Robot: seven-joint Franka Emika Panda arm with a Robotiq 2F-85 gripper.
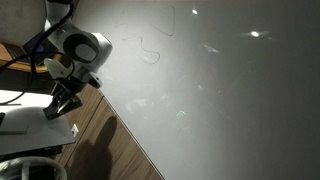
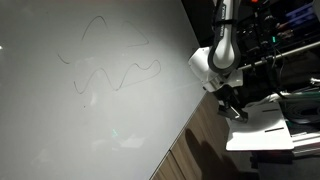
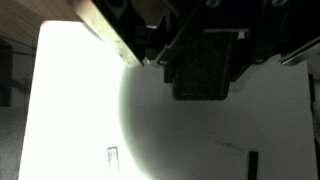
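Note:
My gripper [image 1: 62,107] is low over the white tabletop [image 1: 38,132], beside the whiteboard. In the wrist view a dark, blocky thing [image 3: 202,75], perhaps an eraser, sits between the fingers, and the gripper appears shut on it. Whether its underside touches the tabletop I cannot tell. The whiteboard [image 2: 70,120] carries thin dark wavy lines [image 2: 118,78] in exterior view 2; a curved line [image 1: 142,50] shows in exterior view 1.
On the tabletop in the wrist view lie a small light strip [image 3: 113,160] and a short dark bar [image 3: 252,165]. Wood panelling [image 1: 105,135] runs between table and whiteboard. A round rim [image 1: 35,165] stands at the lower left of exterior view 1.

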